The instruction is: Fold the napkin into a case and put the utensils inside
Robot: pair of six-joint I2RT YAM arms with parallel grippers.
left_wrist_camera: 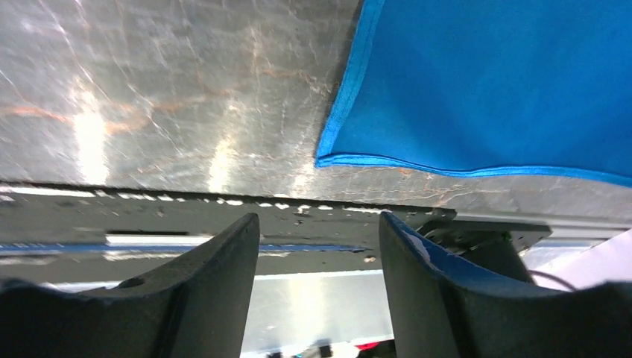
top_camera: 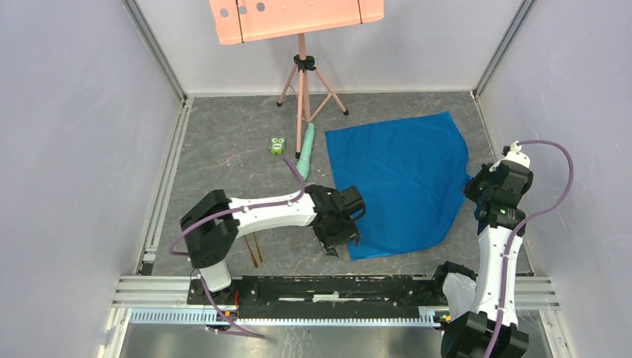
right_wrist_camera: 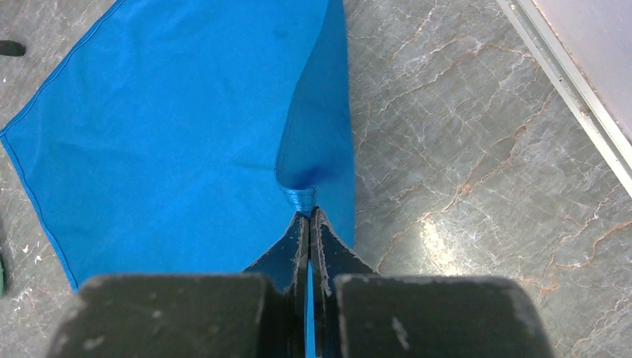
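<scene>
A blue napkin (top_camera: 402, 186) lies mostly flat on the grey floor, its right edge raised and bent over. My right gripper is shut on that edge, and the cloth rises into its fingertips. Above the napkin's near left corner, my left gripper (top_camera: 344, 247) points down with its fingers apart. In the left wrist view that napkin corner (left_wrist_camera: 339, 153) lies just beyond the fingers (left_wrist_camera: 242, 246), with nothing between them. Two thin brown sticks (top_camera: 258, 248), probably the utensils, lie left of the napkin, partly under the left arm.
A green tube (top_camera: 307, 142) and a small green block (top_camera: 277, 146) lie left of the napkin. The pink stand's legs (top_camera: 299, 104) reach the floor at the back. Floor at far left is bare; a wall stands close beside the right arm.
</scene>
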